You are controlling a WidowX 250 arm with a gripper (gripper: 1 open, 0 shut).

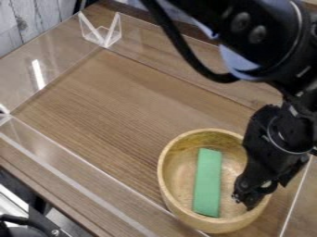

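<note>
A round wooden bowl [180, 162] sits at the lower middle right of the table, with a flat green block [207, 181] lying in its left half. My black gripper [255, 185] hangs over the bowl's right side, its fingers low at or just inside the rim, apart from the green block. The detail of its jaw is hard to make out against the dark body, but nothing shows held.
The wooden tabletop [111, 111] is clear to the left and behind the bowl. A small clear plastic piece [102, 28] stands at the back left. The table's edge runs along the lower left.
</note>
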